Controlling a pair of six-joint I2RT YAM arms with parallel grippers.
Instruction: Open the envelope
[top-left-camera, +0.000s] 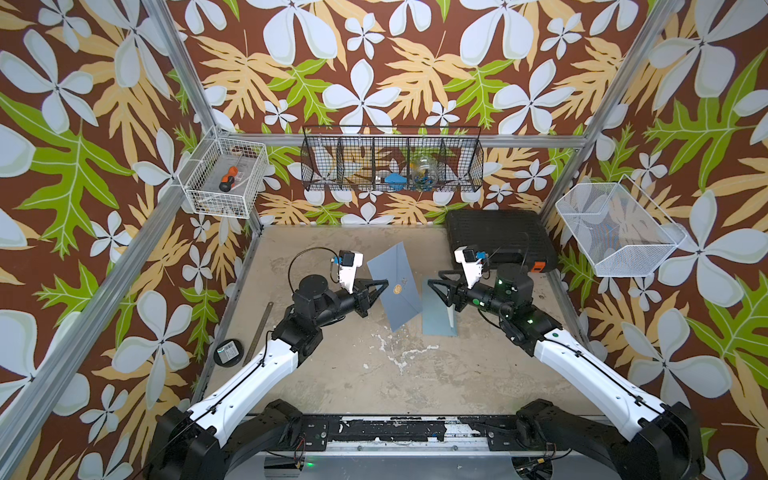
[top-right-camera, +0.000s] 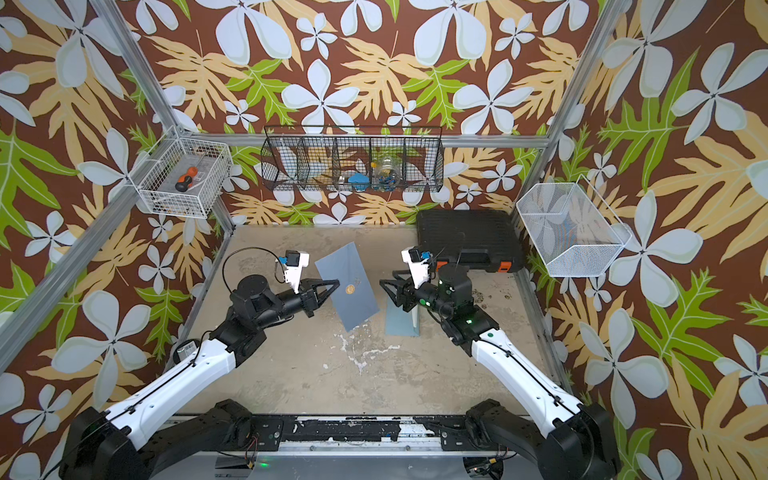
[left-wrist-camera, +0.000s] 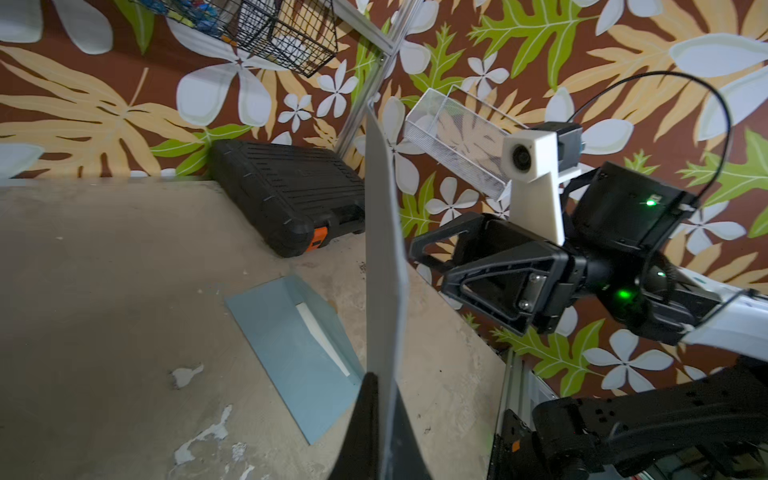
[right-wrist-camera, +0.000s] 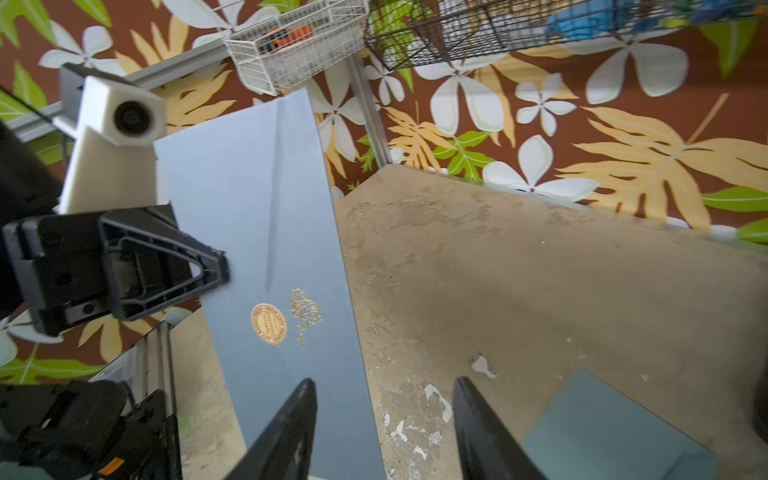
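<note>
A grey-blue card (right-wrist-camera: 280, 240) with a gold seal and gold writing hangs upright above the table. My left gripper (top-left-camera: 381, 288) is shut on the card's left edge; in the left wrist view the card stands edge-on between the fingertips. Across from it, my right gripper is open, its fingers apart with nothing between them, clear of the card. On the table below lies a pale blue envelope (left-wrist-camera: 280, 336), with a white strip (left-wrist-camera: 321, 340) along its flap side. The right arm partly covers it in the top views.
A black case (top-left-camera: 496, 228) stands at the back right of the table. Wire baskets (top-left-camera: 392, 160) hang on the back wall, with white ones at both sides. A black round item (top-left-camera: 229, 353) is at the left edge. The front of the table is clear.
</note>
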